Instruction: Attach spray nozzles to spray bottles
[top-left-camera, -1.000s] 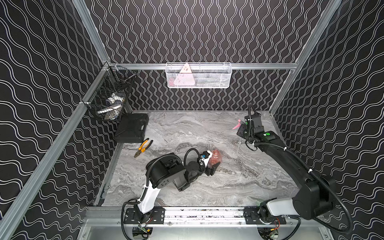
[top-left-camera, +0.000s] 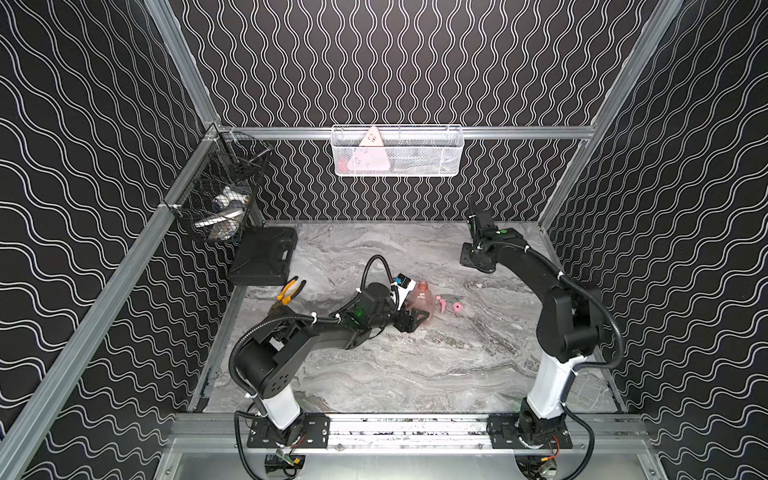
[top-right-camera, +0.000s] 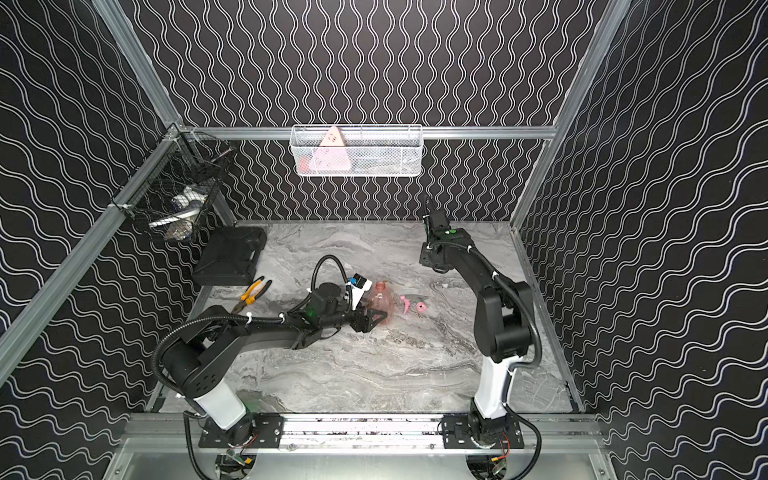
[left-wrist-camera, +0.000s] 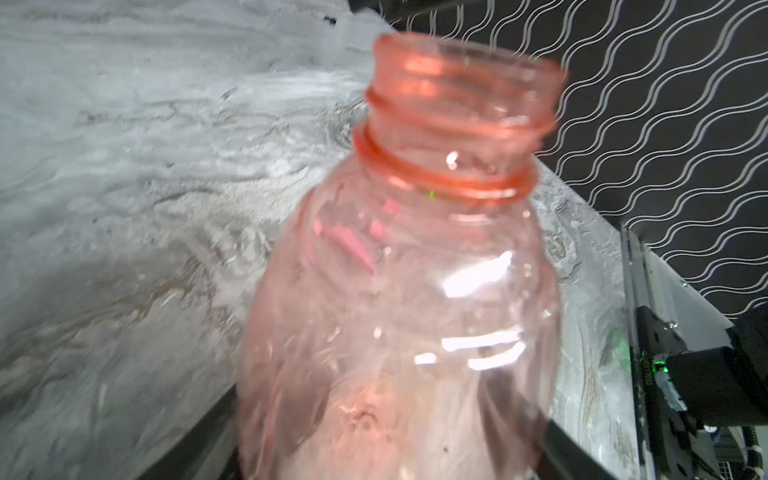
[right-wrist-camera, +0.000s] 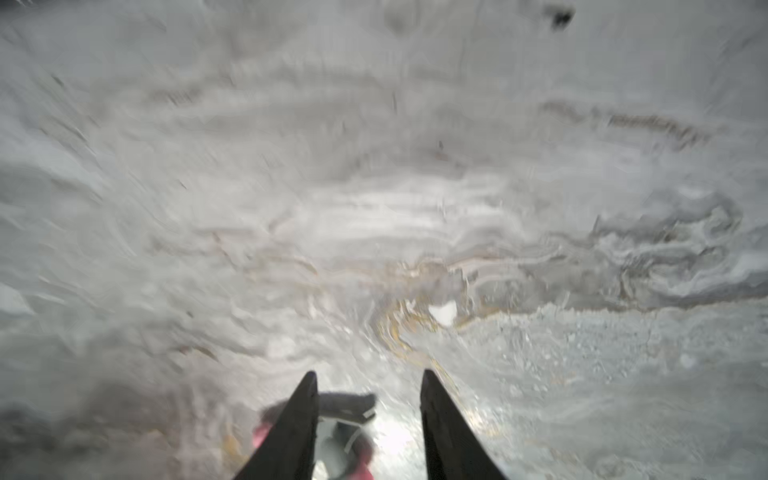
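A clear pink bottle (top-left-camera: 421, 297) with an open, bare neck stands in front of my left gripper (top-left-camera: 416, 314), whose fingers are shut around its body. In the left wrist view the bottle (left-wrist-camera: 400, 320) fills the middle and hides most of the fingers. Just right of it, a pink nozzle (top-left-camera: 441, 304) and a small round pink piece (top-left-camera: 457, 306) lie on the table; pink parts also show through the bottle wall. Over the back right of the table, my right gripper is open with an empty gap between its fingers. A blurred pink-and-dark shape sits behind its left finger.
Orange-handled pliers (top-left-camera: 291, 290) and a black case (top-left-camera: 264, 256) lie at the left. A white mesh basket (top-left-camera: 424, 156) and a black wire basket (top-left-camera: 192, 192) hang above the table. The front right of the tabletop (top-left-camera: 488, 360) is clear.
The bottle has shifted back and left with my left gripper. The pink nozzle, earlier at my right gripper, now lies beside the bottle. My right arm has swung leftward and changed its bend.
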